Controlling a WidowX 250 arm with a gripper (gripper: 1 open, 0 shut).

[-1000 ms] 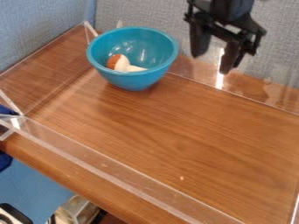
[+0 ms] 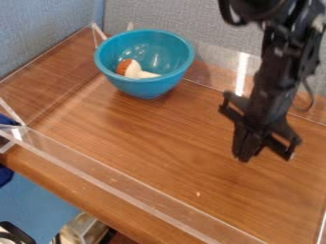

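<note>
A turquoise bowl [image 2: 144, 80] stands at the back left of the wooden table [image 2: 152, 172]. Inside it lie an orange-and-white object [image 2: 129, 69] and a pale piece beside it, too small to name. My black gripper [image 2: 249, 150] hangs low over the right half of the table, right of and nearer than the bowl, pointing down. Its fingers look close together, shut, with nothing visible between them.
Clear plastic walls edge the table, with grey padded panels behind. The middle and front of the tabletop are bare. Dark blue items sit at the left edge, and other objects lie below at the bottom left.
My gripper has come down and toward the front, from above the back of the table to low over its right half. The bowl and its contents have not moved.
</note>
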